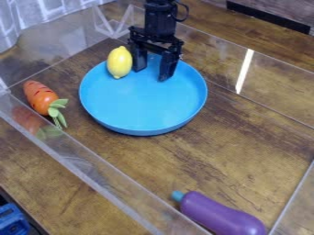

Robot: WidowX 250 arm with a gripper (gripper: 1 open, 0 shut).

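Observation:
My black gripper (154,60) is open above the back of a blue plate (142,101), its fingers pointing down over the back rim. A yellow lemon-like toy (119,61) rests at the back left of the plate, just left of my left finger; whether they touch I cannot tell.
A toy carrot (40,96) lies left of the plate, and a purple eggplant (219,213) at the lower right. Clear plastic walls border the wooden surface (208,156), which is bare right of the plate. A blue object (10,221) shows at the lower left corner.

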